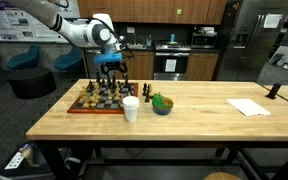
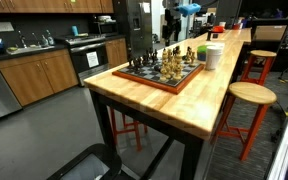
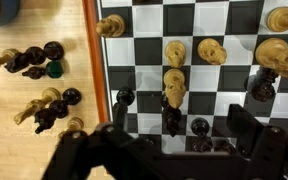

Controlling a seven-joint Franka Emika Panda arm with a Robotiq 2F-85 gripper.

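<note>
A chessboard (image 1: 82, 108) with a reddish-brown border lies on the wooden table, set with light and dark pieces. My gripper (image 1: 112, 78) hangs over the board's far part, fingers pointing down. In the wrist view the open gripper has its dark fingers spread wide. Between them, farther down on the board, stand a light piece (image 3: 173, 78) and a dark piece (image 3: 171, 121), close together in line. Nothing appears gripped. More light pieces, such as a pawn (image 3: 175, 52), stand nearby. The gripper body hides the board's lower part in that view.
Several captured-looking pieces (image 3: 46, 110) lie off the board beside its border in the wrist view. A white cup (image 1: 131, 108) and a green-and-orange bowl (image 1: 162, 104) stand right of the board. White paper (image 1: 248, 106) lies farther right, with bare table between.
</note>
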